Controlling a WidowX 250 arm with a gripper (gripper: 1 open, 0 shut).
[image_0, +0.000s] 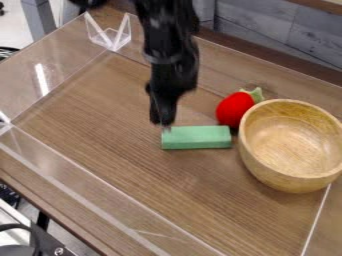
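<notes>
My gripper (160, 112) hangs blurred above the table, just over the left end of a green rectangular block (201, 137); whether anything is between its fingers is hard to see. The block lies flat, roughly crosswise in the view. A red vegetable (234, 108) with a green top lies behind it to the right, beside a wooden bowl (287, 170).
The bowl fills much of the right side. A clear plastic item (110, 30) stands at the back left. The left and front of the wooden table (94, 190) are clear, and a wall bounds the back right.
</notes>
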